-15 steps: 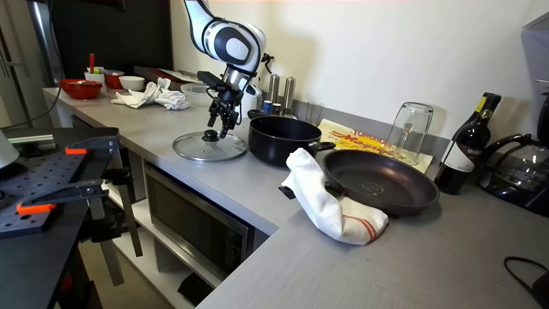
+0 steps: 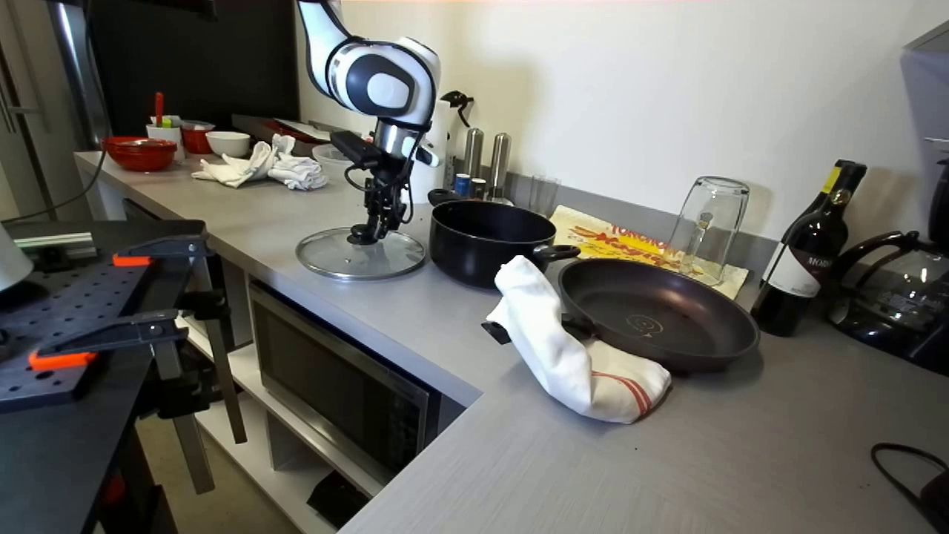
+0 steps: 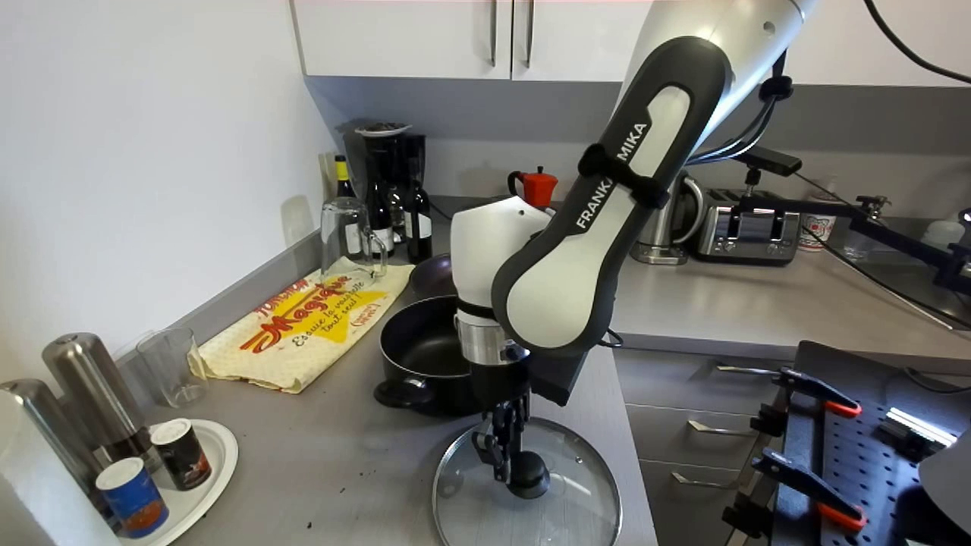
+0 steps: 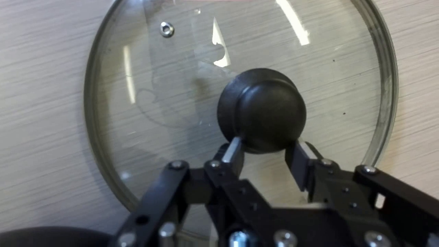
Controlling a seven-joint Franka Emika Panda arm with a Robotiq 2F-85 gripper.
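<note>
A round glass lid [image 2: 334, 259] with a black knob [image 4: 271, 111] lies flat on the counter, in front of and beside a black pot [image 2: 480, 242]. My gripper is down at the lid, its fingers [image 4: 233, 153] parted by less than the knob's width. In the wrist view the tips overlap the knob's near edge, and most of the knob shows beyond them. Whether they press on it cannot be told. From exterior view 2, the gripper [image 3: 507, 465] stands right beside the knob. The pot has no cover and looks empty.
A dark frying pan [image 2: 658, 311] with a white cloth [image 2: 569, 356] over its handle sits beyond the pot. Along the wall are a yellow towel [image 3: 305, 318], a glass pitcher [image 2: 712, 227] and a white plate with cups [image 3: 223, 452]. The counter's front edge runs close to the lid.
My gripper has come down and left to the lid's knob, and its fingers are closer together. The lid has shifted very slightly left; the pot and pan have stayed put.
</note>
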